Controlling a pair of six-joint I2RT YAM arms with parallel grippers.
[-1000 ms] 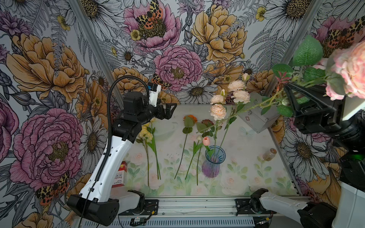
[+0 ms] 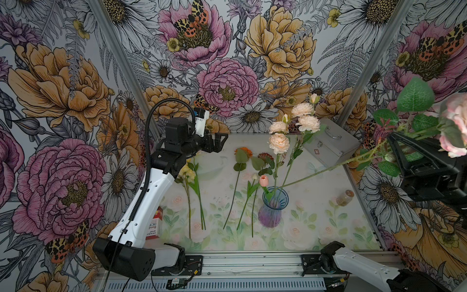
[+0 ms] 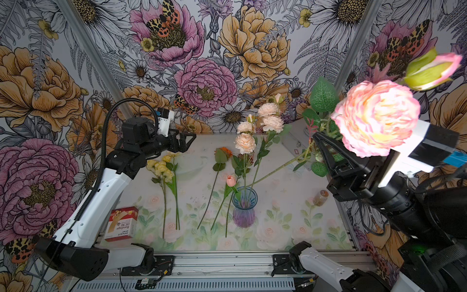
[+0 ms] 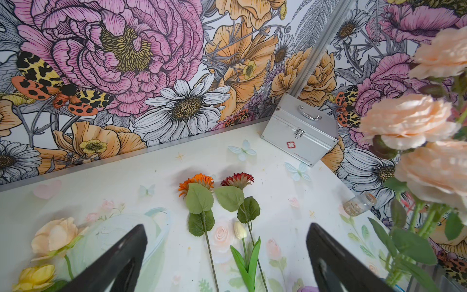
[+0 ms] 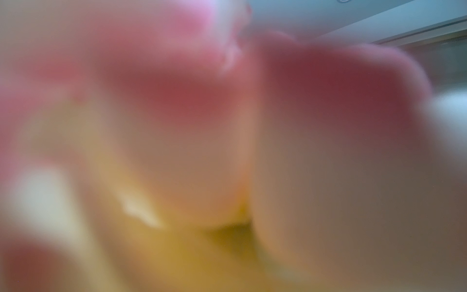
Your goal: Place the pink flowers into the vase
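Observation:
In the top right view, a large pink flower [image 3: 377, 116] with a pink bud [image 3: 435, 70] lies over my right gripper [image 3: 322, 144], which is shut on its thin stem [image 3: 279, 168]. The stem slants down left until its end overlaps the rim of the blue-purple vase [image 3: 244, 214]; whether it is inside or behind cannot be told. Blurred pink petals [image 5: 335, 160] fill the right wrist view, hiding the fingers. Peach roses [image 2: 279, 143] stand in the vase. Over the back left of the table, my left gripper [image 2: 222, 142] is open and empty, its fingers [image 4: 121, 258] wide apart.
Left of the vase lie a white tulip, orange [image 4: 197, 184] and dark red [image 4: 237, 180] flowers, and yellow flowers [image 3: 160, 168]. A metal case [image 4: 301, 129] stands back right, a small jar [image 2: 345, 197] at right, a bandage box [image 3: 121, 223] at left.
The right gripper and pink flower swung right and out toward the edge of the top left view. The stem's lower end shifted. The left arm moved slightly.

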